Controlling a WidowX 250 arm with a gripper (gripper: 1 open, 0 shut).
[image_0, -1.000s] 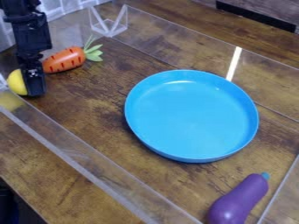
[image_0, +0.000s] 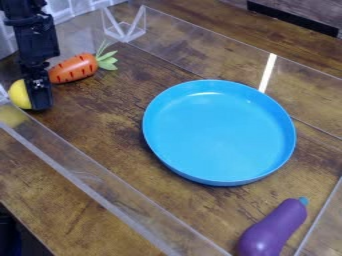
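My black gripper (image_0: 34, 85) reaches down at the upper left, over a yellow object (image_0: 19, 95) that lies by the clear left wall and is partly hidden by the fingers. Whether the fingers are closed on it I cannot tell. An orange toy carrot (image_0: 72, 70) with green leaves lies just right of the gripper.
A large blue plate (image_0: 219, 132) fills the centre right of the wooden board. A purple eggplant (image_0: 271, 228) lies at the lower right. Clear plastic walls border the area. Bare wood lies between gripper and plate.
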